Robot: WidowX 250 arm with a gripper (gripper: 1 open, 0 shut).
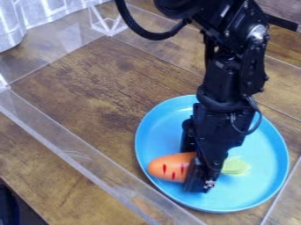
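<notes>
An orange carrot (168,166) with red slits and pale green leaves (234,166) lies in a light blue plate (260,142) at the lower right. My black gripper (198,171) reaches down over the plate and is shut on the carrot near its leafy end. The part of the carrot between the fingers is hidden.
Clear plastic walls (88,163) run along the lower left and around the wooden board (83,97). The board's left part is bare. A white, ribbed object (18,18) sits at the top left.
</notes>
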